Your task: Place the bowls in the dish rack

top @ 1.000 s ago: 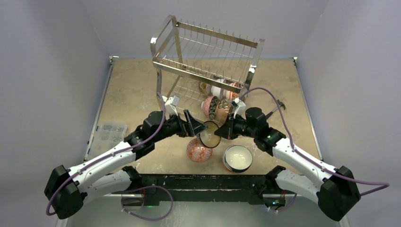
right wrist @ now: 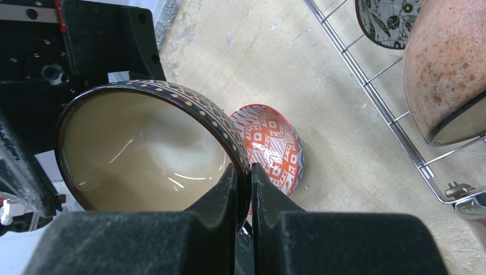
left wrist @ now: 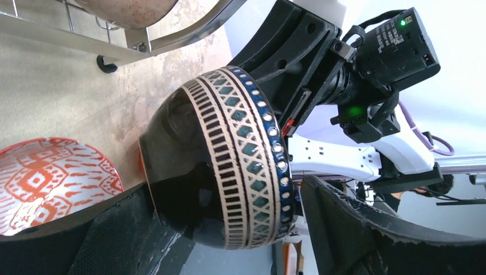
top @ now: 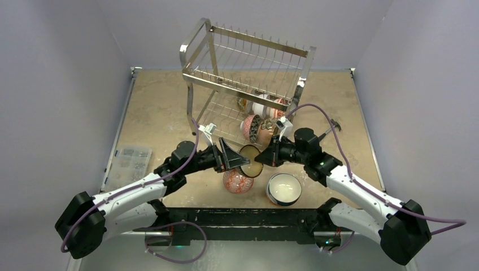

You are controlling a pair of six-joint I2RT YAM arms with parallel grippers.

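Observation:
A dark bowl with a patterned band hangs between my two arms, tilted on its side. My right gripper is shut on its rim; its beige inside shows in the right wrist view. On the bowl's other side, my left gripper stands open, its fingers spread either side of the bowl's rim. Beneath them an orange-and-white bowl rests on the table. A white-lined bowl stands to its right. The metal dish rack stands behind, with several bowls on its lower tier.
The rack's front edge lies close behind both grippers. A clear plastic box sits at the left, and a hammer lies at the right. The rack's upper tier is empty.
My left gripper has shifted slightly down toward the front, beside the held bowl. The bowl has turned a little. My right arm has barely moved.

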